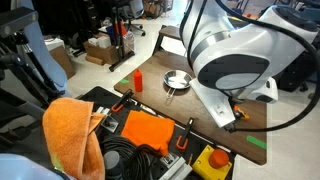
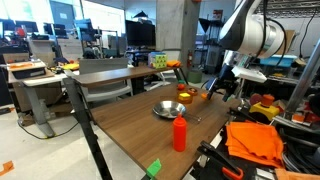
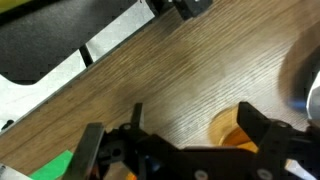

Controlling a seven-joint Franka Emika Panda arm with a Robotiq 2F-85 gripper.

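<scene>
My gripper is open in the wrist view, its two dark fingers apart at the lower edge, with bare wood showing between the tips. Close beside the right finger lies a round yellow-orange thing (image 3: 228, 127), partly covered by the gripper. In exterior view 1 the white arm (image 1: 230, 65) reaches over the right part of the wooden table (image 1: 155, 94) and hides most of the fingers. A metal pan (image 2: 170, 109) rests on the tabletop, and a red bottle (image 2: 180, 133) stands upright near the edge.
Small orange and yellow items (image 2: 185, 98) lie beyond the pan. Green tape (image 3: 52, 166) marks the tabletop. An orange cloth (image 1: 148, 130), cables (image 1: 130, 154) and a yellow box (image 1: 212, 164) lie along the table's near side. Wood around the pan is largely clear.
</scene>
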